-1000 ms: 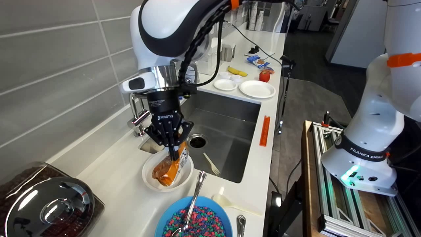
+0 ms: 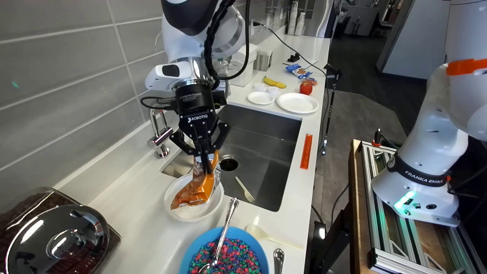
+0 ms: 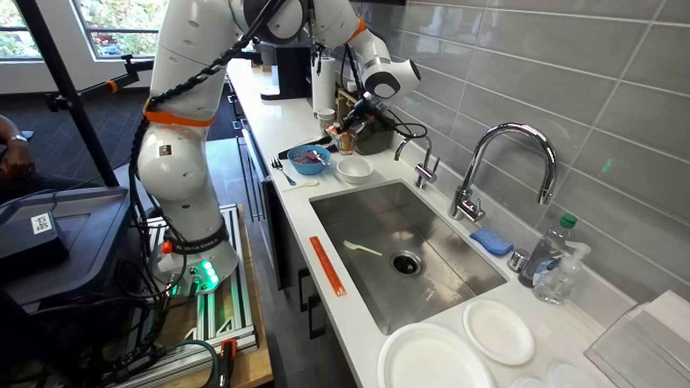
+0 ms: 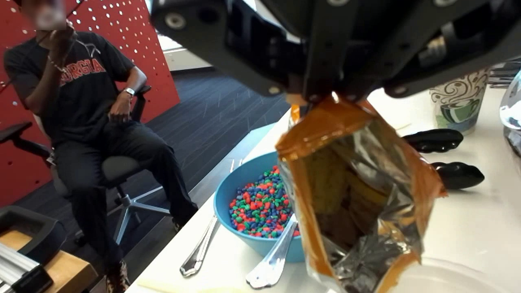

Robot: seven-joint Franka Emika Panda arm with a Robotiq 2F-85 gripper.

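An orange, silver-lined snack bag [image 2: 194,189] hangs from my gripper [image 2: 206,169], which is shut on its edge. In the wrist view my gripper pinches the top of the bag [image 4: 332,127]; its torn mouth faces the camera and brownish-yellow contents show inside. The white bowl [image 2: 214,209] lies behind the bag in exterior view 1. Exterior view 2 shows the gripper [image 3: 349,120] and bag raised over the counter beyond the white bowl [image 3: 356,170], whose inside looks empty there.
A blue bowl [image 2: 189,255] of coloured bits with a spoon [image 2: 222,237] stands close by. Beside the bowls are the sink [image 3: 388,258], a faucet [image 2: 159,141], a lidded dark container [image 2: 59,242], a paper cup [image 4: 459,100] and black-handled tongs [image 4: 459,175]. A person [image 4: 97,92] sits beyond the counter.
My gripper has risen slightly and shifted a little right in exterior view 1, tilting as it went. The bag went with it, and its lower end has swung left.
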